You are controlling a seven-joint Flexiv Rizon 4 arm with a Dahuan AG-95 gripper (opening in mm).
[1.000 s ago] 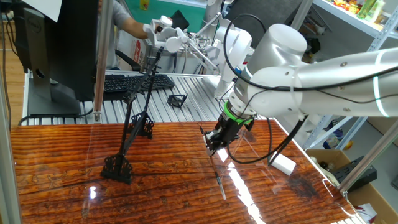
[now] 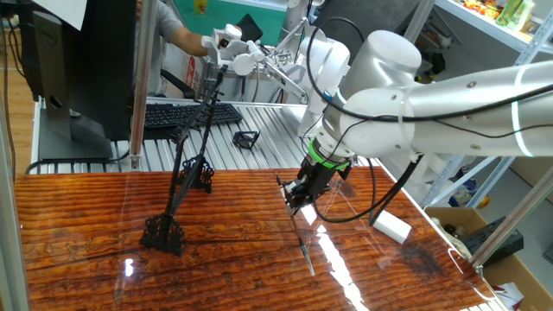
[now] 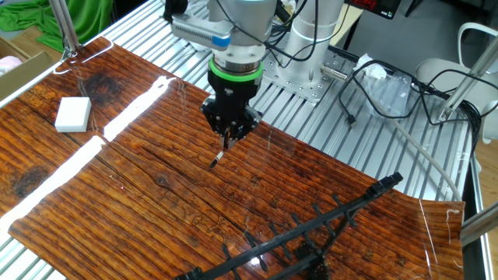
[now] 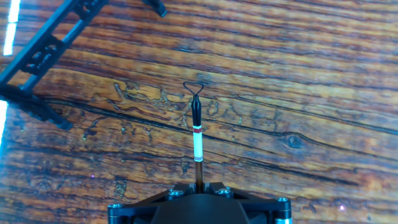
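Observation:
My gripper (image 2: 294, 204) is shut on one end of a slim brush-like stick (image 4: 198, 142), over the wooden tabletop (image 3: 132, 179). In the wrist view the stick points straight away from the fingers, with a brown shaft, a white band and a black end carrying a thin cord loop (image 4: 193, 88). It slants downward from the fingers in exterior view 1; I cannot tell whether its lower end touches the table. A black rack (image 2: 176, 199) with two long bars and notched feet stands apart from the stick, at the left in that view. The rack also shows in exterior view 2.
A white block (image 3: 73, 114) lies on the table, on the side away from the rack. Black cables (image 2: 373, 194) hang from the arm near this block. Clear wood lies between gripper and rack. A keyboard (image 2: 192, 115) sits beyond the table's back edge.
The arm's upper links have shifted slightly, with their cables. The gripper and stick stay in nearly the same place, and the rack and white block have not moved.

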